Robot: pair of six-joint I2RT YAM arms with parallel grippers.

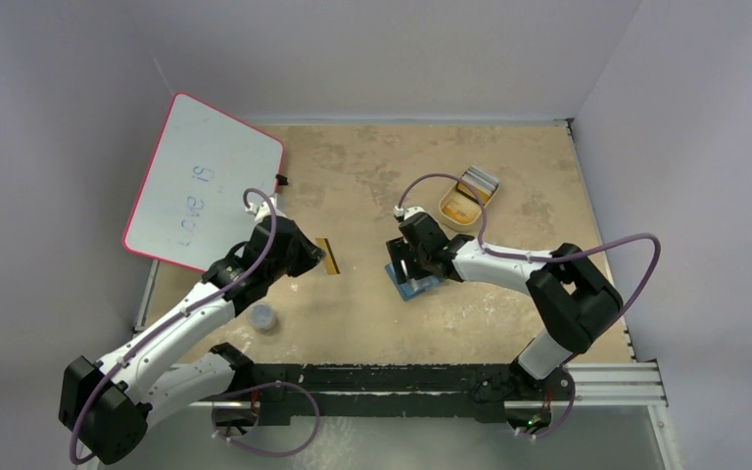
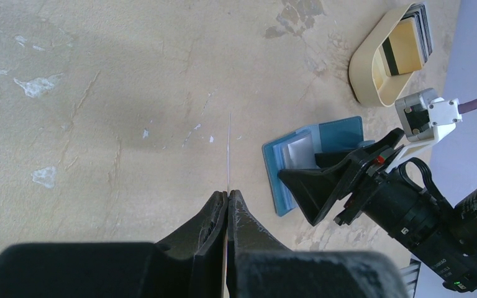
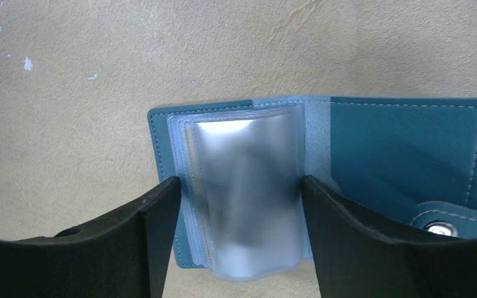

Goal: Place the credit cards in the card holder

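A gold card with a dark stripe appears at my left gripper in the top view; in the left wrist view that gripper is shut, with a thin edge-on line between and beyond its fingers, consistent with the card held upright. The open blue card holder, with clear sleeves, lies under my right gripper. That gripper is open, its fingers at either side of the sleeve stack. A cream box holding several cards stands behind the holder.
A whiteboard leans at the back left. A small clear round object lies near the front left. The middle back of the table is clear. Walls border the table.
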